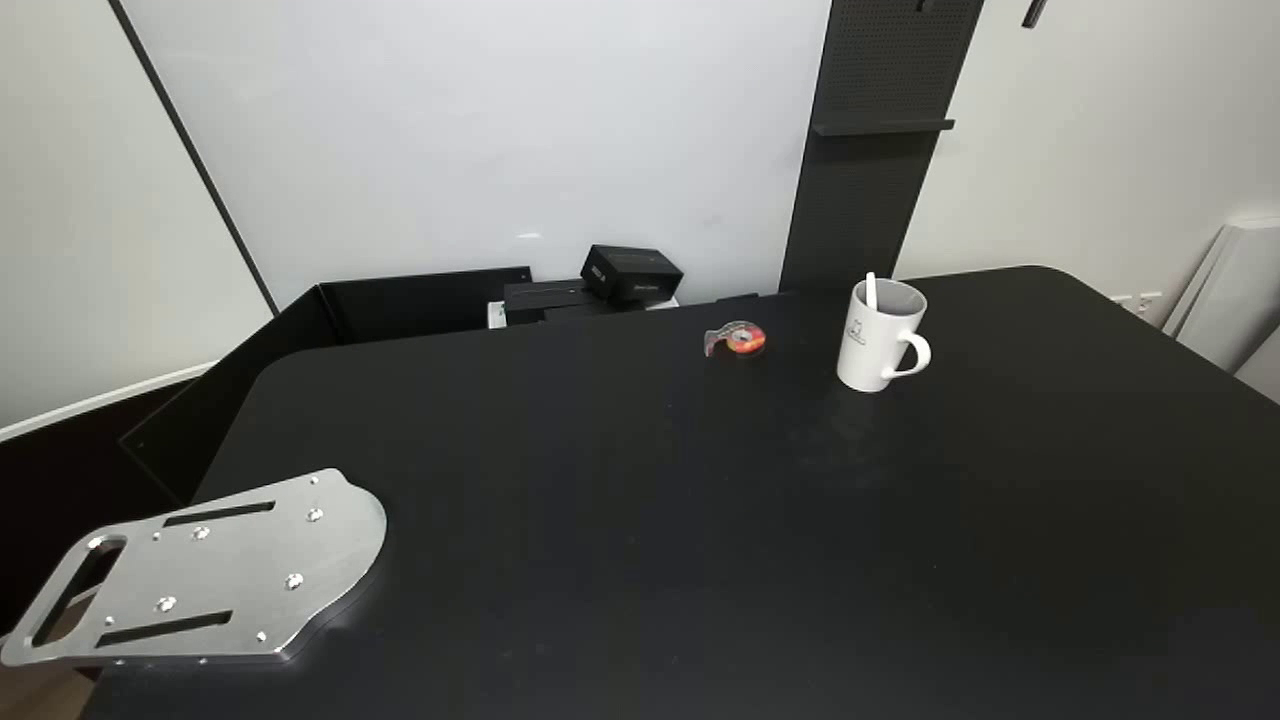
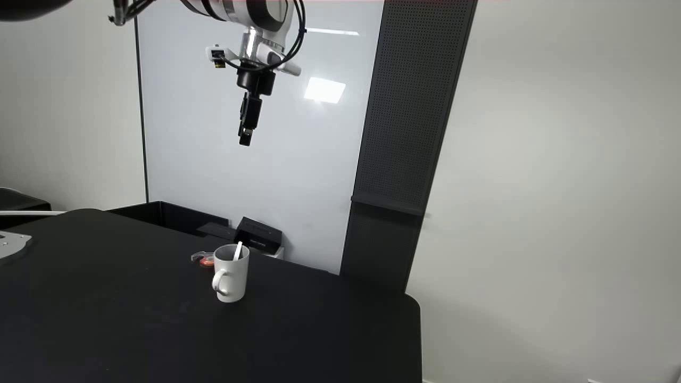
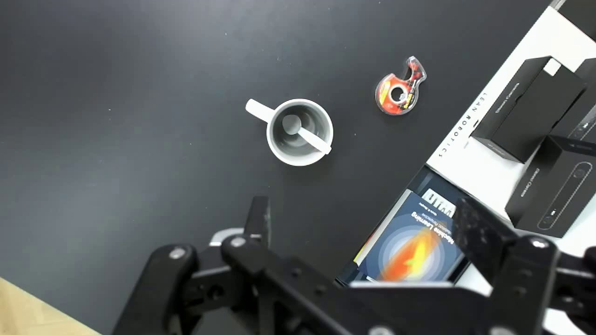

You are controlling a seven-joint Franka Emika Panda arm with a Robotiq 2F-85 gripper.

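A white mug (image 1: pixel 879 342) stands upright on the black table, its handle to the right in exterior view 1. Inside it leans a white spoon (image 3: pixel 308 134), whose handle rests against the rim. Beside the mug lies a small tape dispenser (image 3: pixel 400 89) with an orange-red roll. High above the tabletop hangs my gripper (image 2: pixel 245 136), pointing down and well clear of the mug. Its fingers (image 3: pixel 258 220) are wide apart in the wrist view, with nothing held between them. Only the fingertips show at the top edge of exterior view 1.
Black boxes (image 3: pixel 528 109) and a blue book (image 3: pixel 410 240) lie past the table's edge, in or by a dark bin (image 1: pixel 408 306). A grey metal plate (image 1: pixel 246 564) sits at the table's left corner. Most of the tabletop (image 1: pixel 672 516) is bare.
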